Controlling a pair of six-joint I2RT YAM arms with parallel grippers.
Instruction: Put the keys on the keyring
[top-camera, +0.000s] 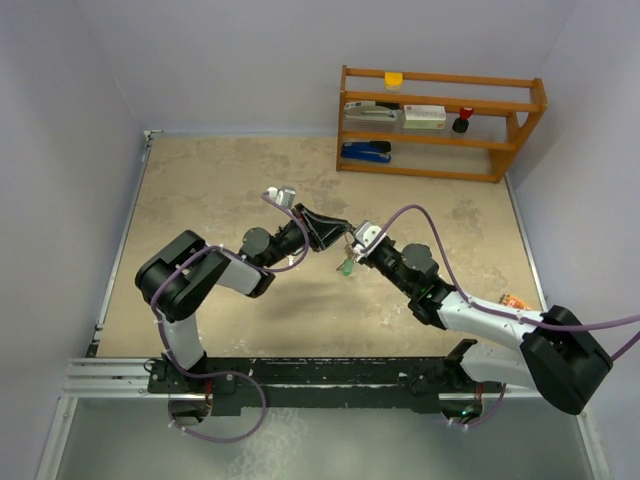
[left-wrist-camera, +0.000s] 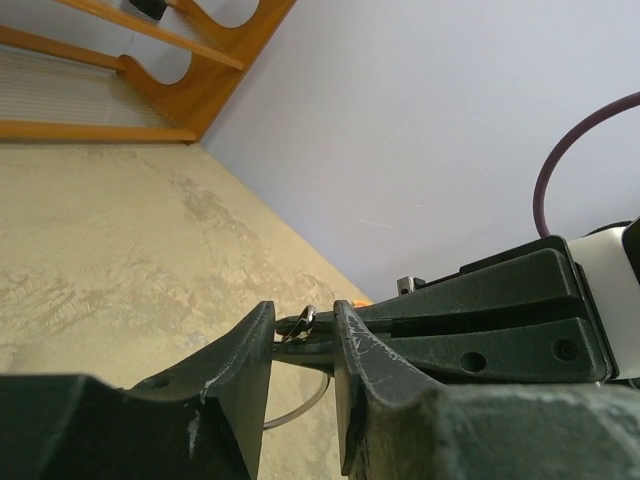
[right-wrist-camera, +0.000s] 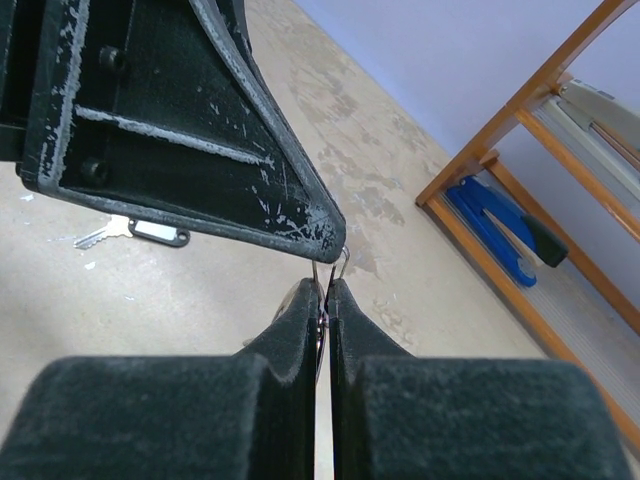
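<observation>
Near mid-table, my two grippers meet tip to tip in the top view. My right gripper is shut, with the thin metal wire of the keyring (right-wrist-camera: 345, 258) showing at its fingertips. In the left wrist view, a small silver piece of the ring (left-wrist-camera: 307, 318) sits at those tips. My left gripper stands part open, a gap between its fingers, the right gripper's tips behind that gap. One left finger (right-wrist-camera: 250, 190) is right beside the ring. A green item (top-camera: 347, 267) shows below the tips. A key (right-wrist-camera: 108, 231) with a dark-edged fob (right-wrist-camera: 160, 232) lies on the table.
A wooden shelf (top-camera: 440, 143) stands at the back right with a blue stapler (top-camera: 366, 151), a box (top-camera: 424, 117) and other things. An orange item (top-camera: 515, 302) lies at the right edge. The table's left part is mostly clear.
</observation>
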